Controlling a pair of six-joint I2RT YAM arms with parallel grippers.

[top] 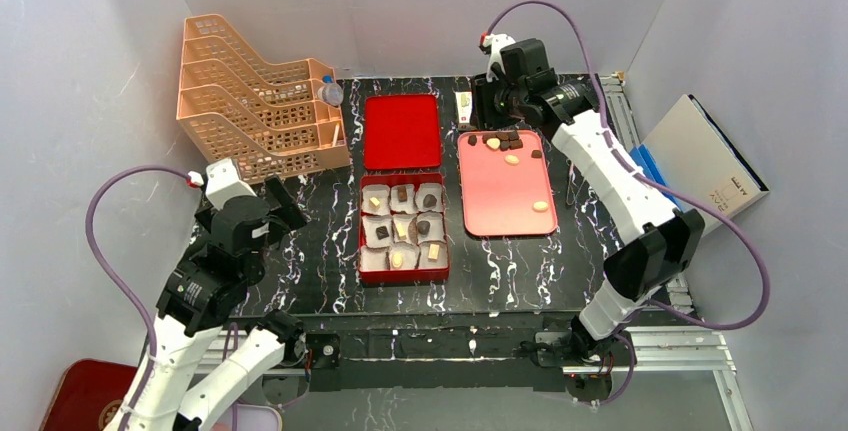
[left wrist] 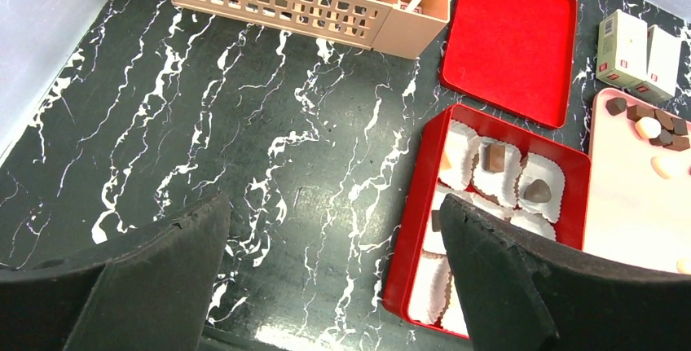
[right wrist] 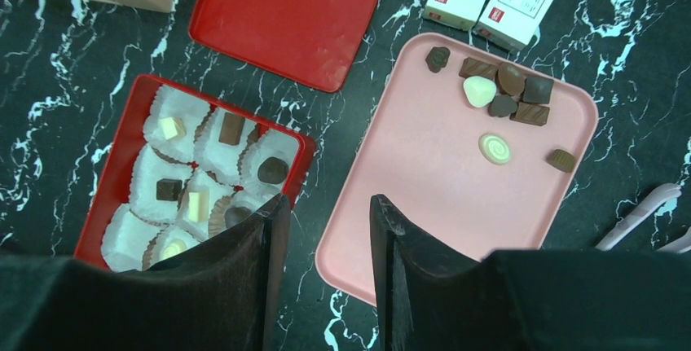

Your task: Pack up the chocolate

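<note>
A red box (top: 363, 251) holds paper cups with dark and white chocolates, such as the dark square (right wrist: 169, 189). Right of it, a pink tray (right wrist: 407, 180) has a cluster of chocolates, including a brown bar (right wrist: 530, 116), near its back edge and some pale ovals. My right gripper is raised over the tray's back end, fingers apart with nothing seen between them. My left gripper stands open and empty over the bare table left of the box.
A red lid (top: 402, 131) lies behind the box. An orange organiser (top: 250, 121) stands at back left, cartons (right wrist: 521, 1) behind the tray, folders (top: 705, 166) at far right. The table's left part is clear.
</note>
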